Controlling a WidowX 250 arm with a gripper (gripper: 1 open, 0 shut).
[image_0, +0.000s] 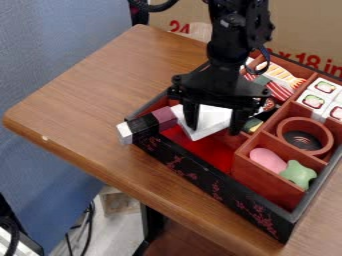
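Note:
My black gripper (214, 110) is lowered into the red-and-black box (227, 190), over its left compartment, where the white blade of a toy cleaver (207, 123) lies between or just under its fingers. At that compartment's left end, a toy cleaver's purple and black handle with a white end (127, 134) sticks out over the box wall.
The right compartments hold a brown ring (303, 134), a pink piece (267, 160), a green piece (297, 175), white blocks (318, 98) and striped items. The wooden table (80, 100) is clear on the left. A cardboard box (307, 30) stands behind.

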